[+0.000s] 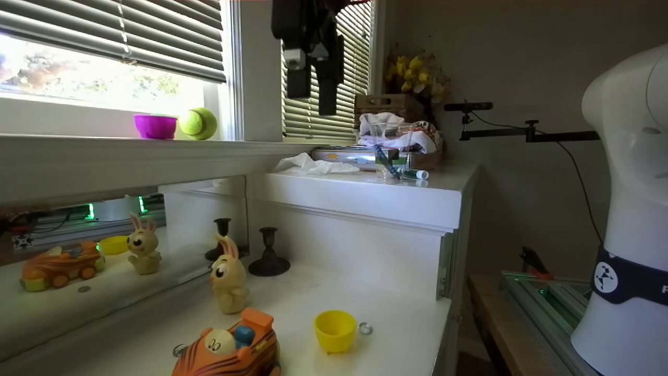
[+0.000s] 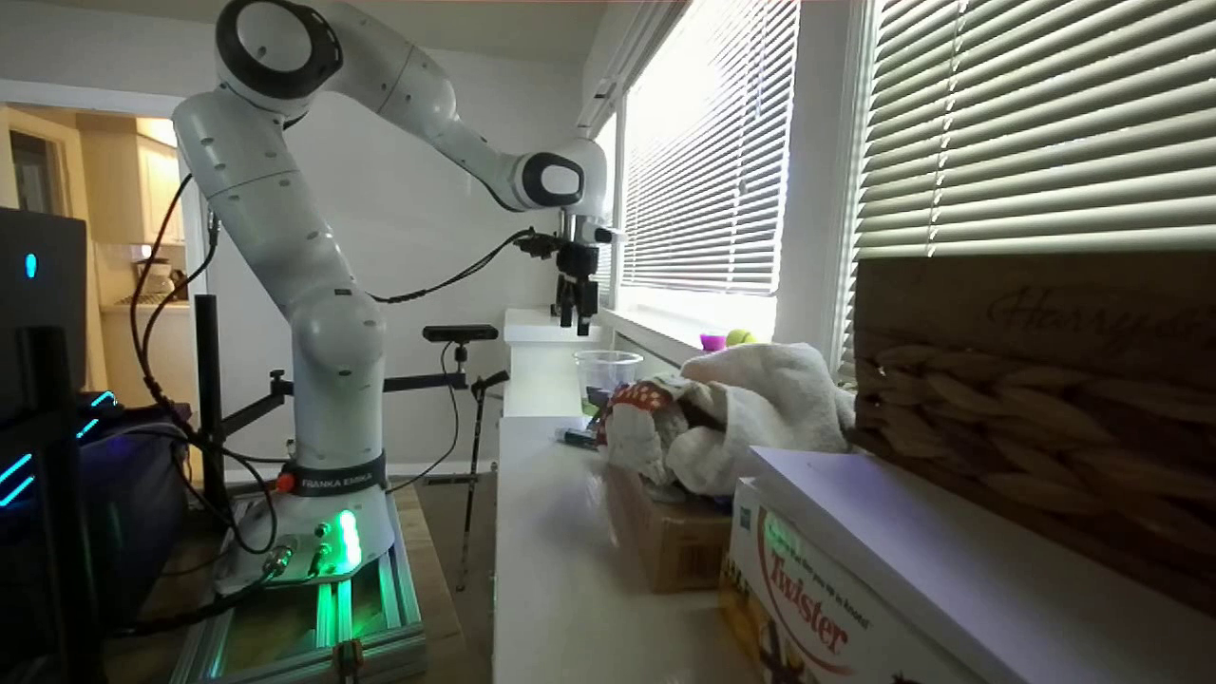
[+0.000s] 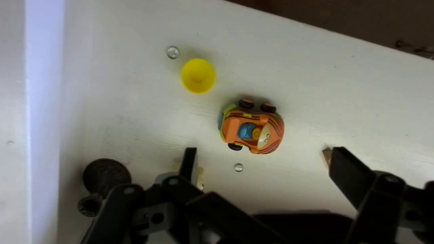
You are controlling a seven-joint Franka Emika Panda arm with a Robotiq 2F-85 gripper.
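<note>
High above the white shelf, my gripper (image 1: 314,105) hangs open with nothing between its fingers. From the wrist, the gripper shows its fingers wide apart. An orange toy car (image 3: 253,130) with a blue seat lies below, just beyond the fingertips in that view. Beside it stands a yellow cup (image 3: 198,76), empty and upright. A cream rabbit figure (image 1: 229,279) stands behind the car; one finger mostly hides it in the wrist view. On the window sill sit a purple bowl (image 1: 156,127) and a tennis ball (image 1: 198,124).
A black candlestick (image 1: 269,254) stands near the shelf's inner corner. Two clear glass beads lie on the shelf, one bead (image 3: 173,52) near the cup. The raised counter (image 1: 357,191) holds a clear cup, markers and cloth. A mirror backs the shelf.
</note>
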